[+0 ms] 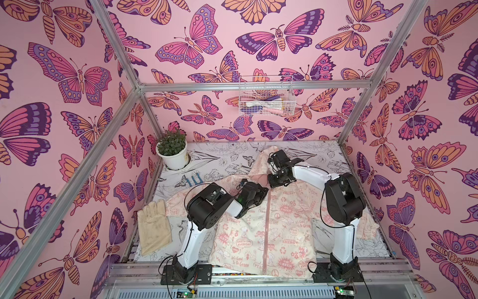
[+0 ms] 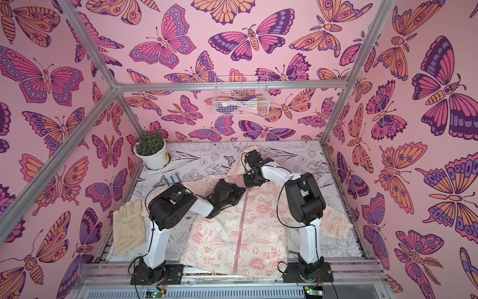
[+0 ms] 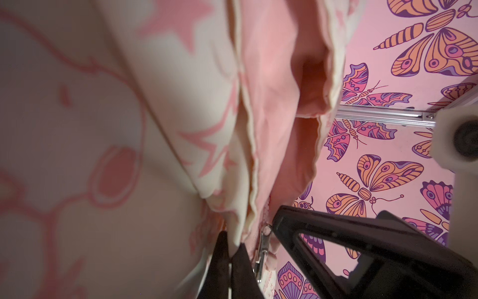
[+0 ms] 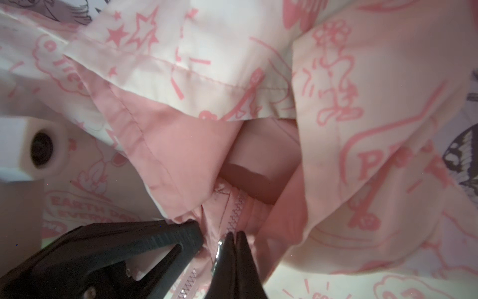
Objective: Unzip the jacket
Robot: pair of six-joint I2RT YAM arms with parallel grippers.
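A pink-and-cream printed jacket (image 1: 288, 234) lies front up, its closed zipper line (image 1: 267, 229) running down the middle. In the left wrist view, a fold of the collar edge (image 3: 234, 214) narrows in between the fingertips of my left gripper, which is shut on it. My right gripper is shut at the neck, nothing held between its fingers. The metal zipper slider sits just left of those fingertips; the left wrist view shows the zipper pull (image 3: 261, 249) as well. Both grippers are close together at the collar.
A tan glove (image 1: 153, 226) rests at the left edge of the table, with blue clips (image 1: 194, 179) behind it. At the back left stands a potted plant (image 1: 174, 154). A wire basket (image 1: 267, 104) hangs on the back wall. Bare table shows at the back right.
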